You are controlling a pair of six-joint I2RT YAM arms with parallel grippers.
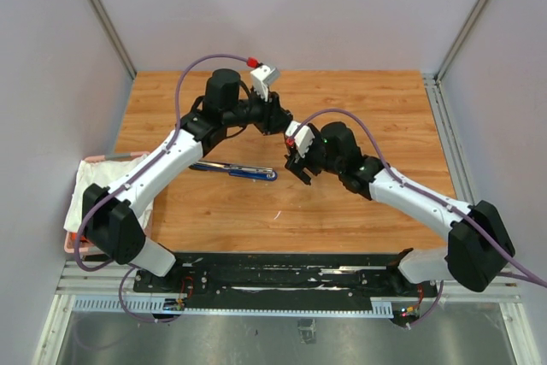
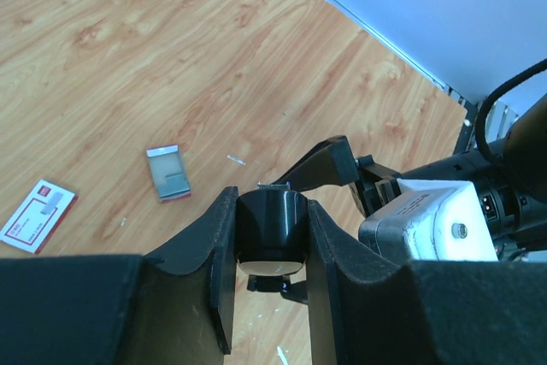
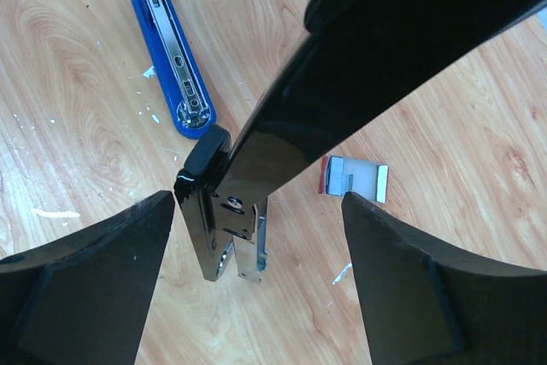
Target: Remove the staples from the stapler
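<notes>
In the left wrist view my left gripper is shut on a glossy black stapler-like tool (image 2: 272, 221). Seen from my right wrist, that black tool (image 3: 278, 147) slants down to a riveted black end with a thin metal piece (image 3: 249, 256) hanging from it. My right gripper stands open, its fingers spread on either side of this end with gaps showing. A blue stapler (image 3: 171, 49), its long metal channel exposed, lies on the table behind. What sits inside the black tool's end cannot be made out.
A small grey box (image 3: 363, 179) and a red-and-white packet (image 2: 38, 215) lie on the wooden table. Loose slivers, possibly staple strips, are scattered about. A pink basket with white cloth (image 1: 90, 190) stands at the left edge. Table space in front of the grippers is mostly clear.
</notes>
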